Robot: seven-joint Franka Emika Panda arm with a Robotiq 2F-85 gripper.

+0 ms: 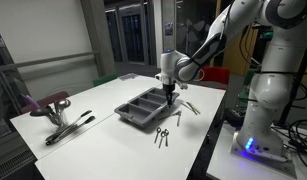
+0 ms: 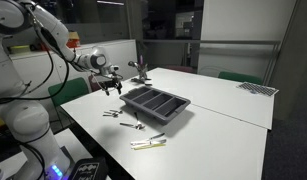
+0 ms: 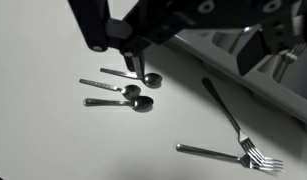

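The open gripper hangs over the table with nothing visible between its spread fingers. In exterior view 1, the gripper appears at the right-hand end of a grey compartment tray. Below and left of the fingers in the wrist view lie three spoons, among them one with a dark bowl. Two forks lie at the lower right, one fork pointing along the tray wall and the other fork crossing its tines. Some utensils show inside the tray, partly hidden by the gripper.
Loose cutlery lies in front of the tray, with further pieces to its right. Dark-handled utensils stand and lie at the table's left. In exterior view 2, a yellow-edged item lies near the front. Much white tabletop is bare.
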